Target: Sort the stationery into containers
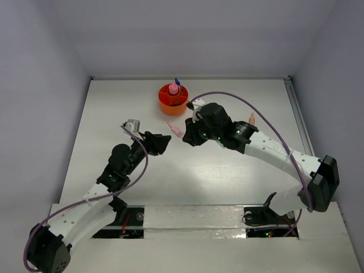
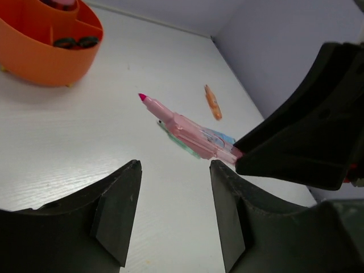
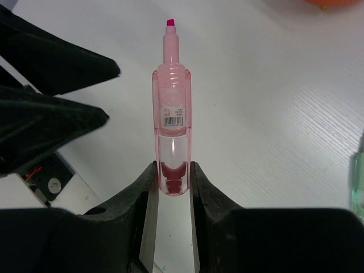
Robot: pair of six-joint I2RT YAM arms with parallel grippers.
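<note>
A pink marker [image 1: 175,129] [image 2: 190,133] [image 3: 172,102] is held by its end in my right gripper [image 1: 187,135], shut on it. My left gripper [image 1: 159,145] stands open just left of the marker, nothing between its fingers. An orange divided organizer [image 1: 173,108] [image 2: 45,62] at the back holds a pink item [image 1: 173,89], a blue one and dark scissor-like handles [image 2: 77,42]. An orange marker [image 2: 212,102] lies at the right of the table; a green one [image 3: 357,187] and a blue one [image 2: 224,136] are partly hidden.
The white table [image 1: 108,102] is clear at left and front. Walls enclose its back and sides. Both arms reach over the front edge.
</note>
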